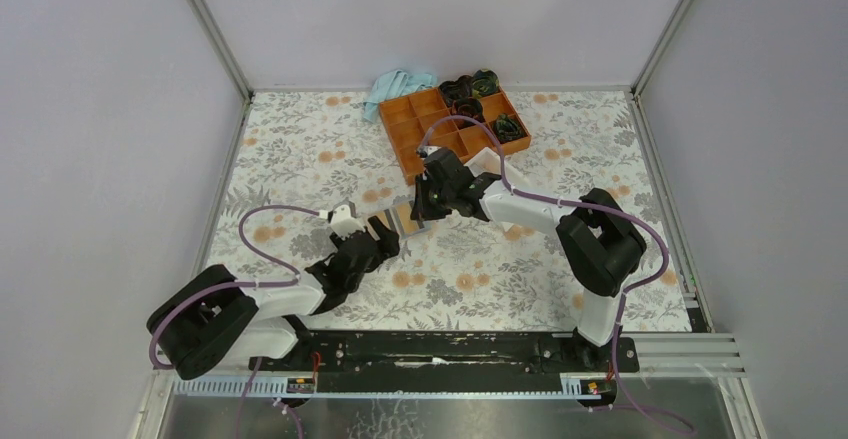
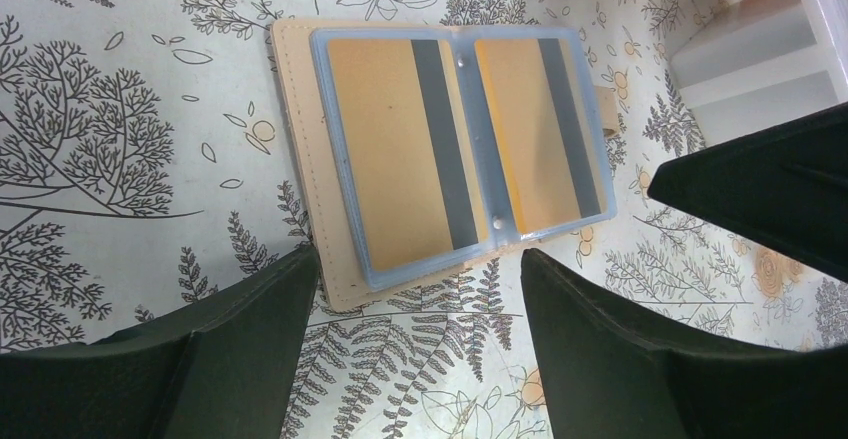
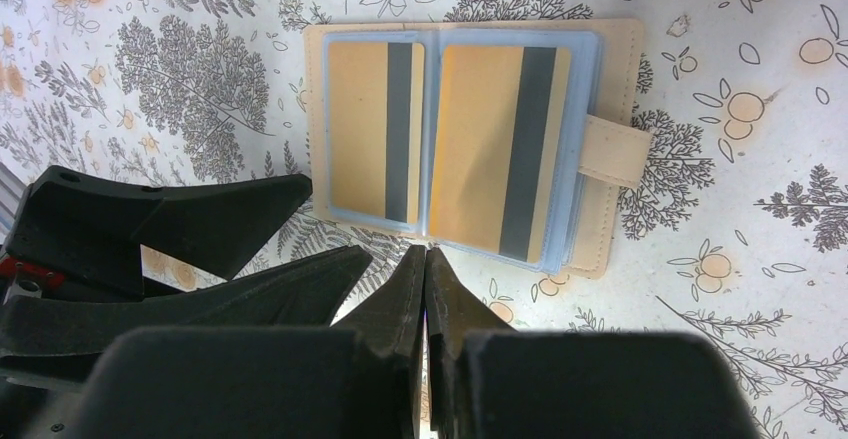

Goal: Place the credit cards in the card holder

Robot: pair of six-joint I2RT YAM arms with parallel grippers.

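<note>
The card holder (image 2: 305,154) lies open and flat on the patterned cloth, beige outside with pale blue clear pockets. Each half shows a gold card with a dark stripe: one card (image 3: 365,139) on the left, another card (image 3: 490,149) on the right. My left gripper stands open at the holder's near left edge, with nothing held between its spread fingers. Close to the near edge, around the fold, my right gripper has its fingertips together. No object shows between them. From above, the arms cover part of the holder.
An orange compartment tray (image 1: 405,134) with dark coiled items stands behind, a light blue cloth (image 1: 400,84) at its left. A white box (image 2: 760,59) sits to the holder's right, partly under the right arm. Both grippers are close together.
</note>
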